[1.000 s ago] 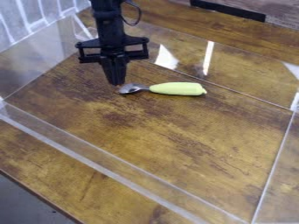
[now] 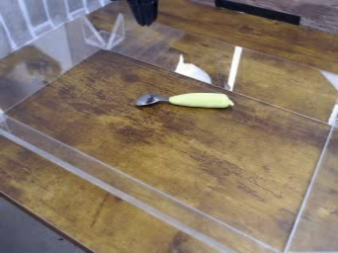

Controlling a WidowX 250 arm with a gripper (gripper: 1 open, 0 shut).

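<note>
A small spoon with a metal bowl and a pale green handle [image 2: 201,100] lies flat on the wooden surface inside a clear-walled enclosure. Its bowl points left. Only the dark lower tip of my gripper [image 2: 142,10] shows at the top edge of the view, above and behind the spoon and apart from it; whether it is open or shut I cannot tell.
Transparent walls [image 2: 119,172] border the work area on all sides, with bare wood around the spoon. A white slatted object [image 2: 30,18] stands at the upper left, and a dark strip [image 2: 271,12] runs along the back right.
My gripper has risen from beside the spoon's bowl to the top edge of the view, mostly out of frame. The spoon lies where it was.
</note>
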